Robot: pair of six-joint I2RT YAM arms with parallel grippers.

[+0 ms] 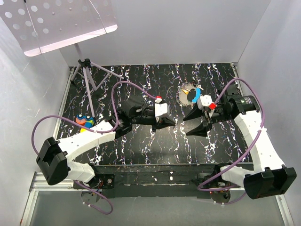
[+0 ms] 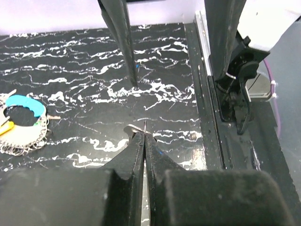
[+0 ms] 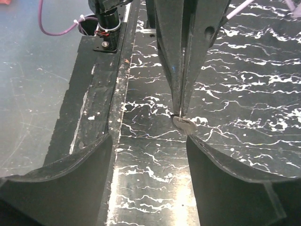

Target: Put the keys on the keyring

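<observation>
Near the middle of the table my left gripper [image 1: 174, 124] is shut on a small metal piece [image 3: 186, 126]. The right wrist view shows this piece as a rounded greyish plate at the fingertips with a thin upright strip; whether it is a key, the ring or both together I cannot tell. In the left wrist view it is mostly hidden behind the fingertips [image 2: 142, 141]. Facing it from the right, my right gripper [image 1: 186, 127] stands open with nothing between its fingers. The held piece is ahead of the right fingers [image 3: 91, 160], apart from them.
A round beige fringed mat [image 1: 181, 100] lies behind the grippers, with a blue curved piece [image 1: 196, 95] and a yellow piece [image 1: 185, 92] on it. A tripod stand [image 1: 88, 77] is at the back left. Colourful toys [image 1: 83, 121] lie at the left. Table between the grippers is clear.
</observation>
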